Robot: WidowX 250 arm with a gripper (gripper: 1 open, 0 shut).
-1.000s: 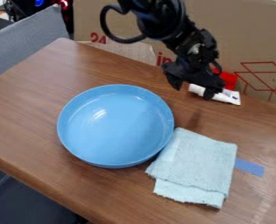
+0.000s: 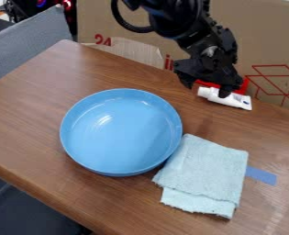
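My black gripper [image 2: 208, 78] hangs at the upper right of the table, open, over a white tube [image 2: 225, 97] with dark markings that lies near the back edge, with something red just behind it. Whether the fingertips touch the tube is unclear. A blue plate [image 2: 121, 133] sits in the middle of the table, and a folded pale blue cloth [image 2: 202, 176] lies to its right and front.
A cardboard box [image 2: 274, 60] stands along the back of the wooden table [image 2: 37, 101]. A strip of blue tape [image 2: 261, 174] is beside the cloth. The left part of the table is clear, with a grey chair beyond it.
My gripper has risen slightly, showing a little more of the red thing and the tube. The plate and cloth are unmoved.
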